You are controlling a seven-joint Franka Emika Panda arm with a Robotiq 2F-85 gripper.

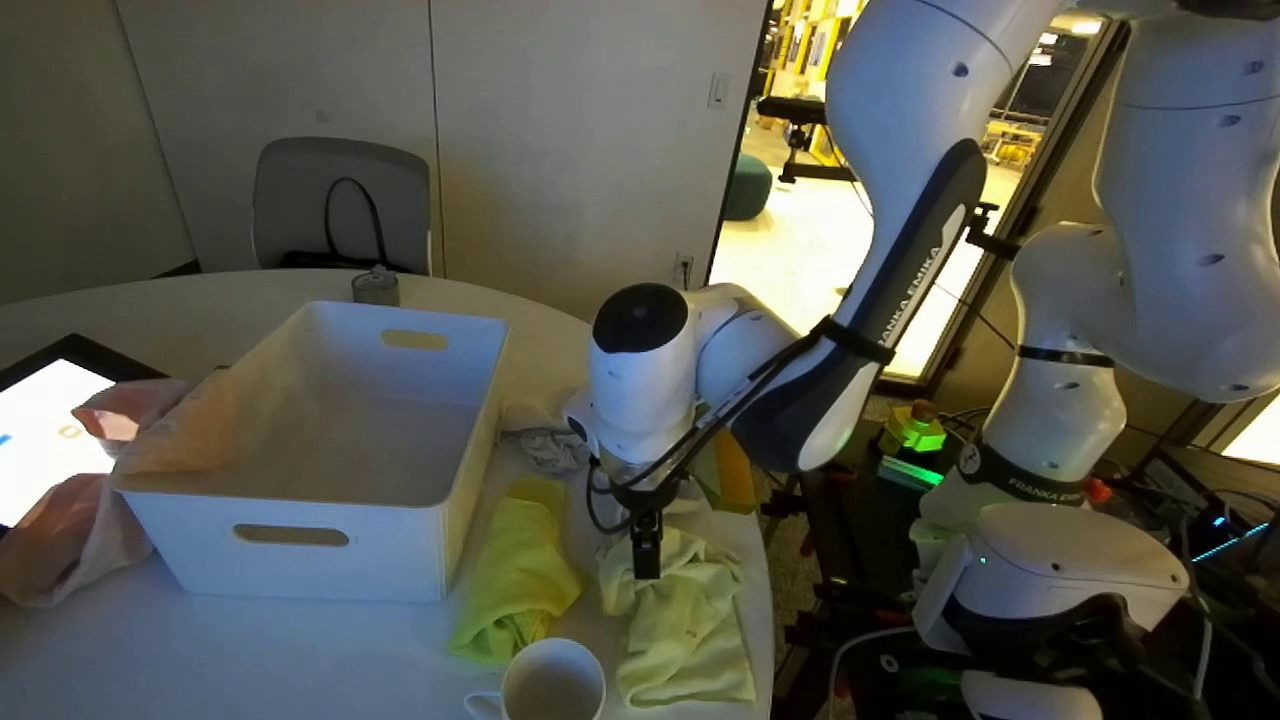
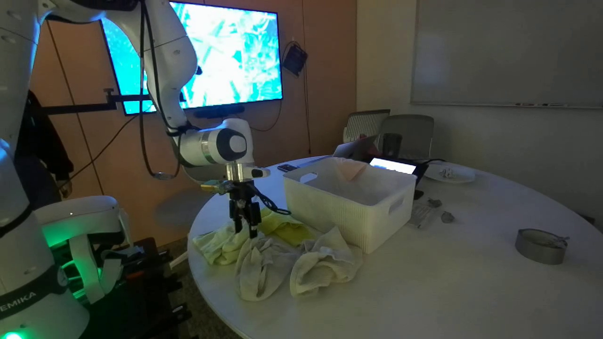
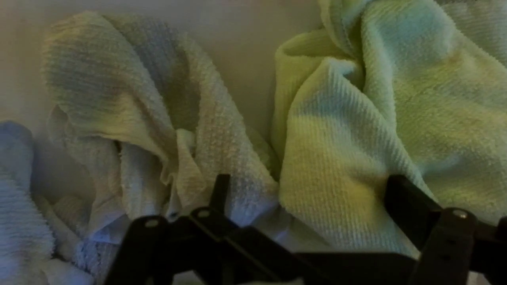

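In the wrist view my gripper stands open, its fingers wide apart over cloth. One finger is over a grey-white cloth, the other by a pale yellow-green cloth; whether they touch the fabric I cannot tell. From the first exterior view the gripper points straight down at the upper edge of the pale green cloth. A brighter yellow cloth lies to its left. Two grey-white cloths lie on the near side in the second exterior view, where the gripper is low among them.
A white bin stands left of the cloths, a pinkish cloth draped over its far-left side. A white mug is close to the green and yellow cloths. A grey tape roll rests on a table that also holds other things.
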